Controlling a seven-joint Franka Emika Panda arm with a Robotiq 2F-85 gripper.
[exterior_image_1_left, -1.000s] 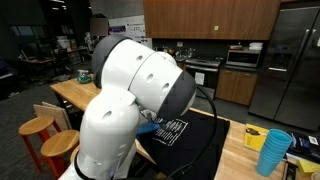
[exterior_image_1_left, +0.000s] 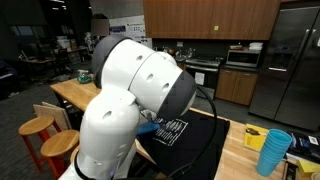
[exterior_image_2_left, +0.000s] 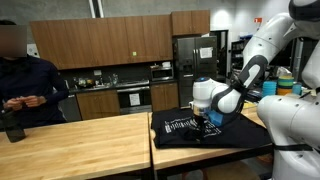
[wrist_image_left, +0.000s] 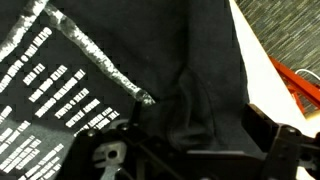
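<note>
A black cloth (exterior_image_1_left: 200, 130) with a white printed pattern lies spread over the wooden table, also seen as a dark cloth (exterior_image_2_left: 175, 128) in exterior view 2. In the wrist view my gripper is open above the cloth (wrist_image_left: 130, 40) near its edge. A raised crease runs down the fabric toward the space between the fingers; whether the fingers touch it I cannot tell. White striped print shows to the left. My arm hides the gripper in exterior view 1.
Blue cups (exterior_image_1_left: 273, 150) and a yellow item (exterior_image_1_left: 255, 137) stand on bare wood at the right. Stools (exterior_image_1_left: 58, 145) are in front of the table at left. A person (exterior_image_2_left: 30, 80) stands by a long, mostly clear table section (exterior_image_2_left: 80, 145).
</note>
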